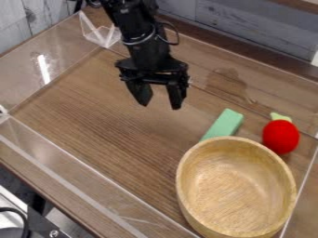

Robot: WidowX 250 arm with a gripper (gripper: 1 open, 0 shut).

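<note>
A black robot arm reaches down from the top of the view, its gripper (pixel 161 91) hanging over the middle of the wooden table, the two dark fingers apart with nothing visible between them. To the right of it lie a green block (pixel 222 125) and a red round object (pixel 281 137), with a small light-green item (pixel 281 117) just behind the red one. A large pale wooden bowl (pixel 236 223) fills the lower right.
The table's left and centre (pixel 93 139) are bare. Clear plastic edging runs along the left side, with a cable at the lower left corner. A wooden ledge (pixel 267 5) borders the back right.
</note>
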